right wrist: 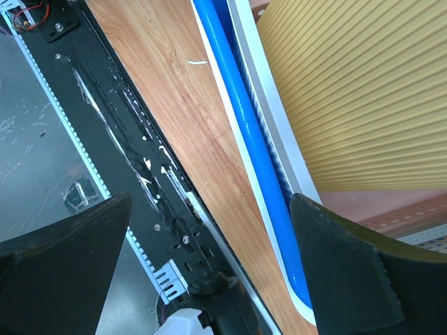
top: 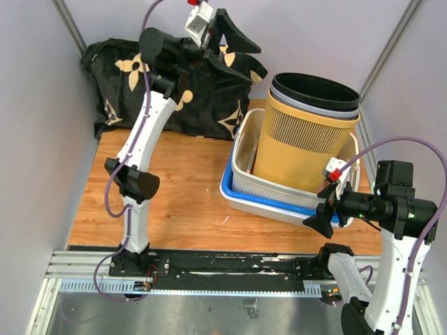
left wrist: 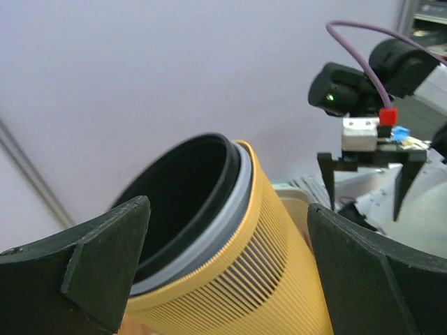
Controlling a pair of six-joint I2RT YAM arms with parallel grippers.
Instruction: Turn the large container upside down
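Note:
The large container is hard to single out: a stack of nested tubs, the outer one white point(top: 244, 204) with a blue one point(top: 276, 201) and a beige one point(top: 269, 183) inside, stands at the right of the table. In it sits a tilted yellow ribbed bin point(top: 300, 143), with grey and black bins point(top: 314, 91) nested in its mouth. My left gripper point(top: 241, 64) is open in the air, left of the bins' rims; those rims show between its fingers in the left wrist view. Over the tubs' near-right edge my right gripper point(top: 321, 209) stands open, empty.
A dark flowered cushion point(top: 167, 91) leans on the back wall behind my left arm. The wooden table point(top: 185, 195) is bare on the left and in the middle. Walls enclose the back and both sides. A black rail point(top: 230, 272) runs along the front.

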